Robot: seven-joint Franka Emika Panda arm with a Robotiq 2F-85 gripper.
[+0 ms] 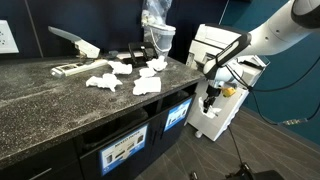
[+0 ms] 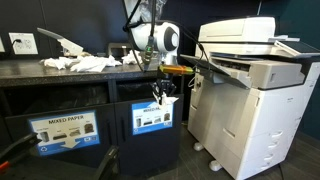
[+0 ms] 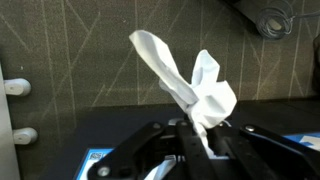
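Note:
A crumpled piece of white paper (image 3: 208, 98) rises from between the fingers in the wrist view, and my gripper is shut on it. In exterior view 2, my gripper (image 2: 161, 91) points down in front of the cabinet, with the white paper (image 2: 164, 104) below it, near the right-hand blue "mixed paper" label (image 2: 152, 117). Exterior view 1 has the gripper (image 1: 207, 103) off the counter's right end, lower than the countertop. Several more crumpled white papers (image 1: 103, 81) lie on the dark speckled counter (image 1: 60, 113).
Open slots (image 1: 122, 124) sit above the blue labels in the cabinet front. A large white printer (image 2: 245, 110) stands close on the right. Floor (image 1: 190, 155) in front of the cabinet is mostly clear, with cables hanging from the arm.

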